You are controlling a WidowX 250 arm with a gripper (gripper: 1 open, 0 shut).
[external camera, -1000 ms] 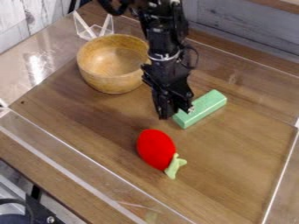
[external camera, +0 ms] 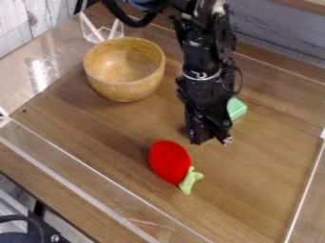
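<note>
My gripper is low over the middle right of the wooden table, shut, in front of and partly covering a mint-green block; whether it touches the block cannot be told. A red object with a green top, like a toy vegetable, lies nearer the front. A wooden bowl stands at the back left.
A white wire-like object is at the back left behind the bowl. The table's left front and right side are clear. Walls edge the back.
My gripper has moved right and toward the front, and now covers more of the green block. The red object and bowl have stayed put.
</note>
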